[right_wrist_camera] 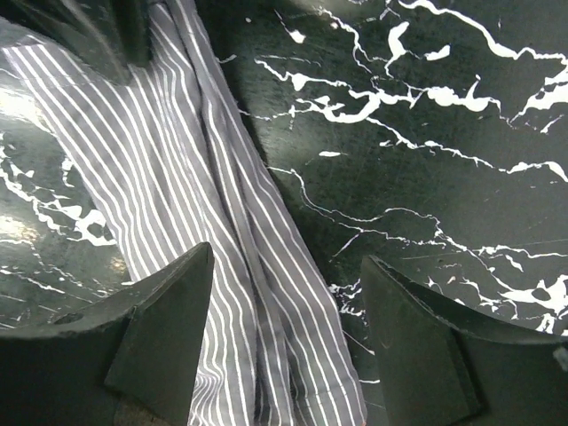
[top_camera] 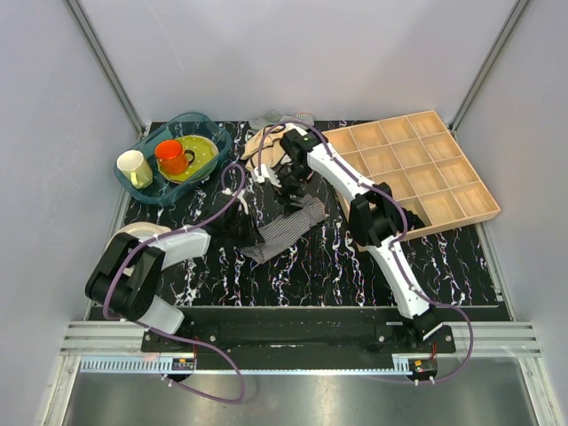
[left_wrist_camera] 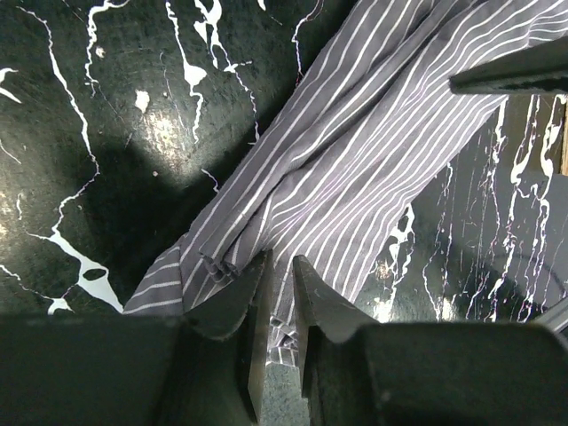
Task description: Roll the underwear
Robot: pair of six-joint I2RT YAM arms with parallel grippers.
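The grey white-striped underwear [top_camera: 282, 232] lies in a long folded strip at the middle of the black marbled table. In the left wrist view, my left gripper is at the cloth's near end, narrowed on a bunched fold of the underwear [left_wrist_camera: 346, 160]. In the right wrist view, my right gripper stands open low over the other end of the striped cloth [right_wrist_camera: 222, 266], one finger over it and the other beside it over bare table.
A teal basket [top_camera: 124, 191] with mugs and a yellow plate is at the back left, beige garments [top_camera: 264, 146] at the back, an empty wooden compartment box [top_camera: 479, 209] at the right. A pale lid [top_camera: 120, 240] lies under the left arm. Front right table is clear.
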